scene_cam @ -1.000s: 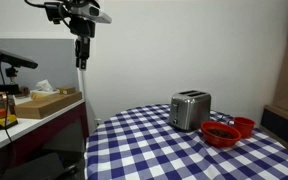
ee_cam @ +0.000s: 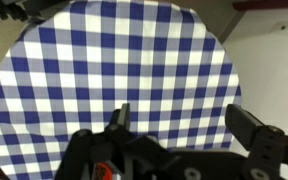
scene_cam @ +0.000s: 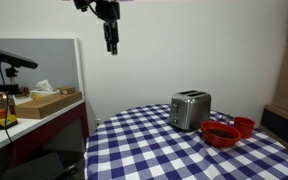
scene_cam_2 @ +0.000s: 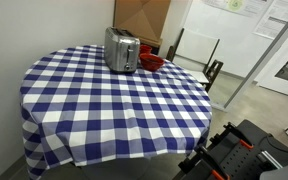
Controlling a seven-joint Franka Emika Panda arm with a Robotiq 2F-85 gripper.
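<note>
High above the left part of the table, my gripper point(scene_cam: 112, 50) hangs pointing down. In the wrist view its fingers point(ee_cam: 239, 124) stand wide apart, with only the checkered cloth far below between them. A silver two-slot toaster point(scene_cam: 191, 110) stands upright on the table, well away from the gripper. Beside it is a red bowl point(scene_cam: 220, 134) with something dark inside. Behind that bowl sits another red container point(scene_cam: 244, 126), which looks like a cup. Part of something red point(ee_cam: 104, 170) shows at the bottom of the wrist view, mostly hidden by the gripper.
A blue-and-white checkered cloth point(scene_cam: 139, 145) covers the round-edged table, and its near and middle area is bare. To the left, a white side table point(scene_cam: 29, 124) bears cardboard boxes point(scene_cam: 49, 105) and tools. A chair point(scene_cam_2: 196, 50) stands behind the table.
My gripper has moved to the right in exterior view 1, from beside the white side table to over the checkered cloth. The toaster and red containers have stayed put.
</note>
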